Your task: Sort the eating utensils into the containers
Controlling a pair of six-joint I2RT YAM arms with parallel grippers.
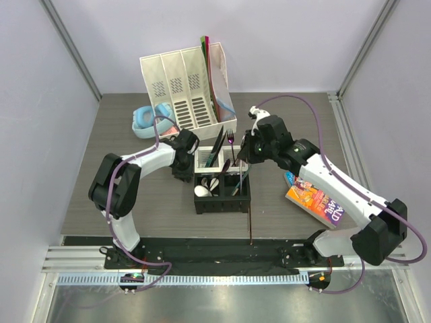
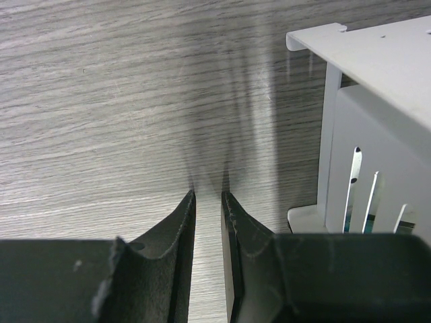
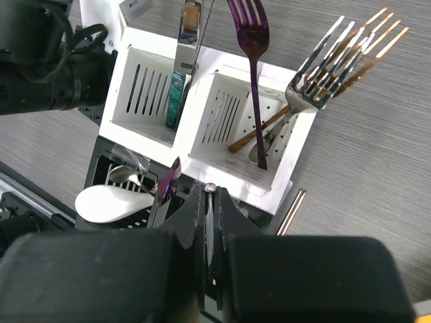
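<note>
Thin and silver, a rod like a chopstick (image 3: 210, 229) stands upright in my right gripper, which is shut on it above the black container (image 1: 222, 204). Whether its lower end touches the container is hidden. A white spoon, a small silver spoon and a purple spoon (image 3: 171, 182) lie in the black container's left part. Behind it, the white container (image 3: 296, 158) holds knives (image 3: 182, 74) on its left, and a purple fork (image 3: 254, 47), a silver fork and a copper-coloured fork (image 3: 315, 97) on its right. My left gripper is slightly open and empty, beside the white container's left side.
A copper-coloured stick (image 1: 250, 225) juts toward the front edge beside the black container. A slotted cream rack (image 1: 178, 74) and blue headphones are at the back. Books (image 1: 315, 198) lie at right. Bare table shows at front left.
</note>
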